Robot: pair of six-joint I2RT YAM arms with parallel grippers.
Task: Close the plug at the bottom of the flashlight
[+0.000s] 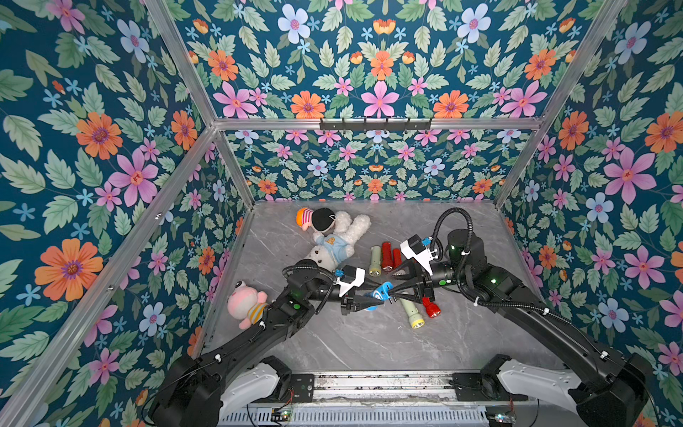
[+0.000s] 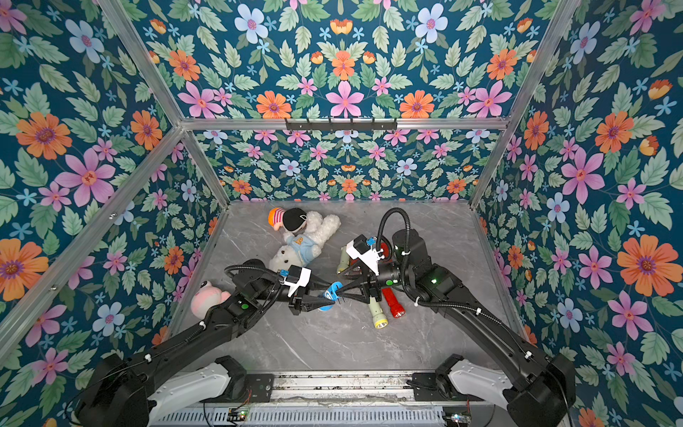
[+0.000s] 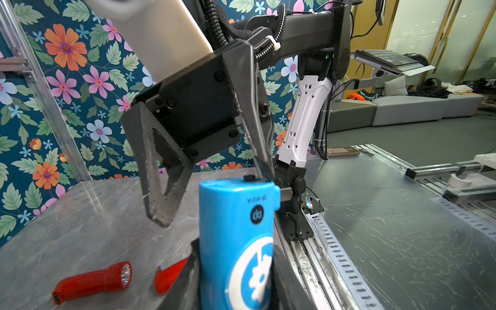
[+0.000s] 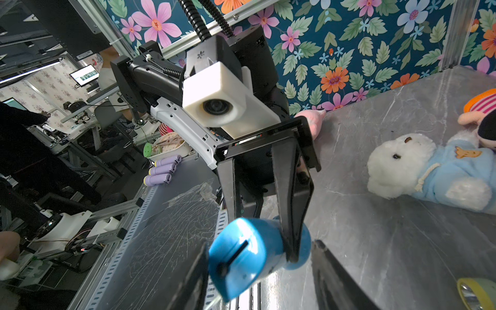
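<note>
The blue flashlight (image 3: 235, 232) is held between the fingers of my left gripper (image 1: 368, 301), which is shut on its body. In the left wrist view its end points up, with a small black nub on top and a blue tab at the right edge. The right wrist view shows the flashlight's end (image 4: 236, 261) with a dark slot; whether the plug is folded in cannot be told. My right gripper is open, its two fingers spread to either side of this end, with no clear contact visible on either.
Red flashlights (image 3: 93, 284) and pale yellow-green flashlights (image 1: 412, 314) lie on the table below and behind the right gripper. A white plush toy in blue (image 1: 334, 249) lies at the back, a pink plush (image 1: 245, 302) at the left. The front of the table is bare.
</note>
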